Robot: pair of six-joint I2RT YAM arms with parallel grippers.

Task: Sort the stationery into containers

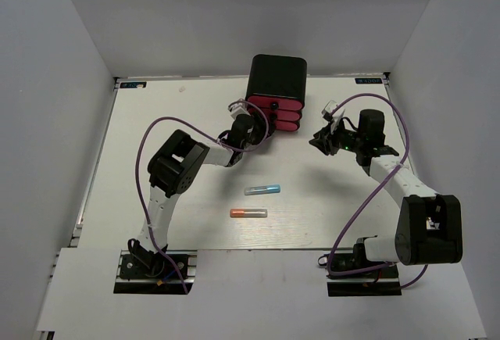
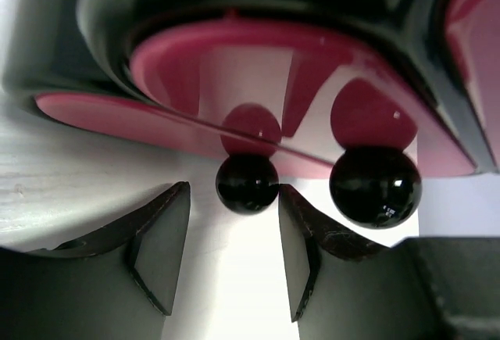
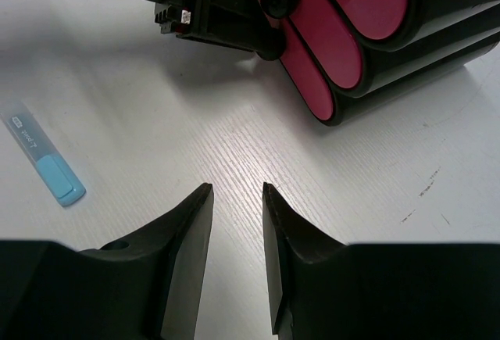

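Observation:
A black cabinet (image 1: 279,75) with dark red drawer fronts stands at the back middle of the table, its drawers apparently shut. In the left wrist view, the fingertips of my open left gripper stand on either side of a round black knob (image 2: 247,185), seemingly the lowest drawer's; whether they touch it I cannot tell. A second knob (image 2: 375,187) is right of it. My right gripper hangs over bare table right of the cabinet, fingers parted and empty. Nearer the front lie a blue-capped tube (image 1: 262,189) labelled in white and an orange-ended one (image 1: 248,212).
Both tubes lie apart from the grippers in the front middle. The white table (image 1: 141,191) is clear on the left and right of centre. Grey walls (image 1: 234,19) close off the back and sides.

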